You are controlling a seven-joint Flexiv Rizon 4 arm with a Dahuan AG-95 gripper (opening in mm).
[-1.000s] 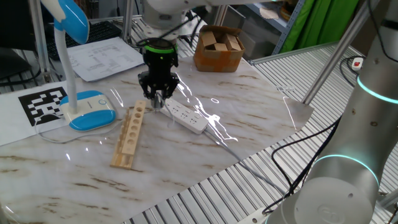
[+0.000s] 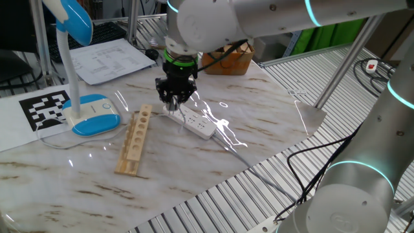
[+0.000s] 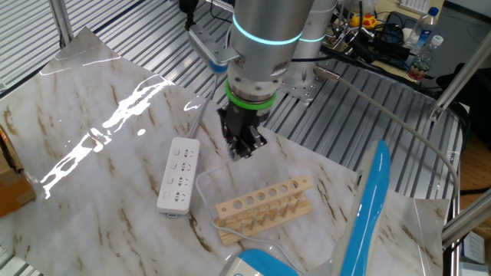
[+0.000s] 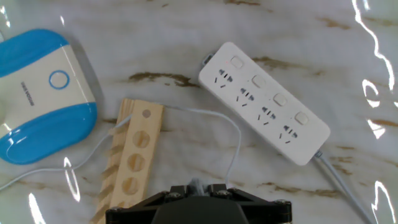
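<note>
My gripper (image 2: 173,103) hangs above the marble table, between the wooden rack and the power strip. In the wrist view its black fingers (image 4: 177,191) are close together at the bottom edge, with a small greyish piece between them. A thin white cable (image 4: 239,140) from the lamp passes behind the rack and curves up to the fingertips; the gripper appears shut on its end, whose shape is hidden. The white power strip (image 4: 264,102) lies flat, sockets up, ahead and to the right in the wrist view. The wooden rack (image 3: 265,201) with a row of holes stands beside the cable.
A blue and white lamp (image 2: 92,116) stands left of the rack. Papers (image 2: 107,61) and a cardboard box (image 2: 226,63) are at the back. The strip's grey cord (image 2: 249,165) runs off the table's edge. The front of the table is clear.
The gripper has moved slightly to the right in exterior view 1, and its arm has lowered and tilted, now covering part of the box. Rack, strip and lamp have stayed put.
</note>
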